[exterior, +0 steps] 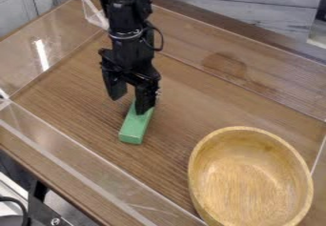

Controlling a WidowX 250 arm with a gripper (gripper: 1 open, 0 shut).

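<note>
My black gripper (130, 92) hangs from the top of the camera view, its two fingers spread open low over the table (64, 125). A green block (136, 125), long and narrow, lies on the wood just below the gripper, its upper end partly hidden behind the right finger. I cannot tell whether that finger touches it. Nothing shows held between the fingers.
A large yellow oval bowl (249, 182) fills the lower right. The wooden table is clear to the left and upper right. Its edges run along the left and along the back, by a pale marble-patterned wall (254, 6).
</note>
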